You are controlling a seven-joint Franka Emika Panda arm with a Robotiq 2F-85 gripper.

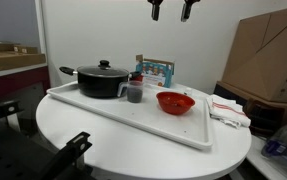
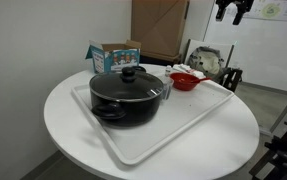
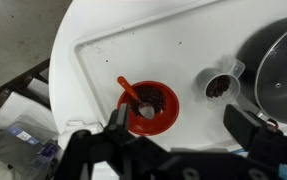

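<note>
High above the table hangs my gripper (image 1: 171,12), open, its fingers (image 3: 245,126) apart with nothing between them. Below it in the wrist view is a red bowl (image 3: 167,122) with dark bits inside; a red-handled spoon (image 3: 128,88) rests in it. A clear measuring cup (image 3: 212,73) holding a few dark bits stands on the tray beside the black lidded pot (image 3: 286,72). In exterior view 1, the pot (image 1: 101,83) is at the tray's left, the cup (image 1: 135,92) in the middle, and the bowl (image 1: 175,104) towards the right.
The white tray (image 1: 163,125) covers much of the round white table (image 1: 133,155). Behind it stands a blue picture box (image 2: 113,58). A folded white cloth (image 1: 229,111) lies at the table's right edge. Bare tray surface shows in front of the bowl and pot.
</note>
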